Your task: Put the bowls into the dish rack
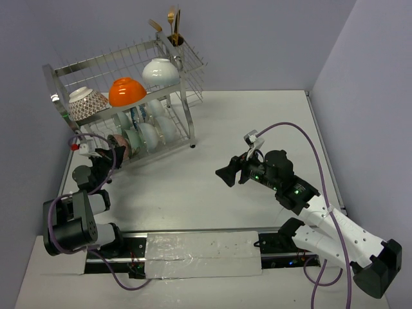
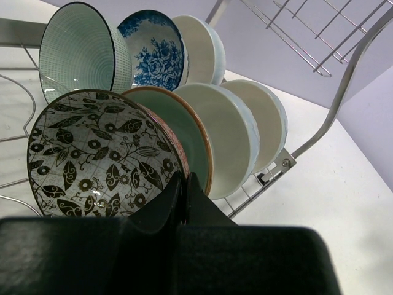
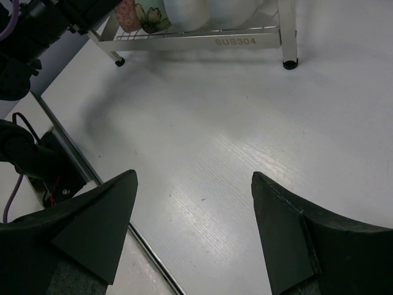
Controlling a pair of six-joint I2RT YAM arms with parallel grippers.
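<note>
My left gripper [image 1: 120,154] is at the lower tier of the metal dish rack [image 1: 151,159], at its left end. It is shut on the rim of a floral bowl [image 2: 101,157], dark leaves inside and pink outside. That bowl stands tipped on its side, beside a green bowl [image 2: 178,132] with a brown rim; whether its base rests on the wires is hidden. Two pale bowls [image 2: 230,135] follow along the same row. Over the bare table, my right gripper hangs open and empty, well away from the rack.
Behind stand a light green bowl [image 2: 77,55], a blue-flowered bowl [image 2: 156,58] and another pale bowl [image 2: 206,52]. The upper tier holds a patterned bowl [image 1: 88,104], an orange bowl [image 1: 127,93] and a white bowl [image 1: 161,73]. The middle of the table [image 1: 174,193] is clear.
</note>
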